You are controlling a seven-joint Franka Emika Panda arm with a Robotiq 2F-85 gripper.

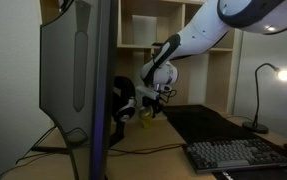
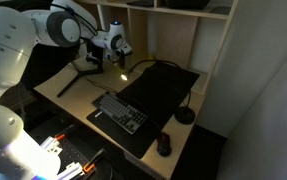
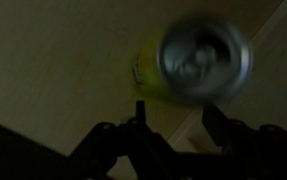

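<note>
A yellow can with a silver top (image 3: 205, 62) stands on the wooden desk in the wrist view. It lies just past the fingertips, more toward the right one. My gripper has its dark fingers apart, with nothing seen between them. From the side, in exterior view 1, the gripper (image 1: 150, 112) is low over the desk behind the monitor, and only a small bit of yellow shows near it. Exterior view 2 has the gripper (image 2: 121, 62) at the far side of the desk; the can is hard to make out there.
A dark monitor (image 1: 75, 90) blocks much of exterior view 1. A keyboard (image 2: 121, 112) and a black mat (image 2: 148, 90) cover the desk's middle. The lamp (image 1: 255, 126) stands on the right, with a mouse (image 2: 164, 144) nearer the front. Cables cross the desk.
</note>
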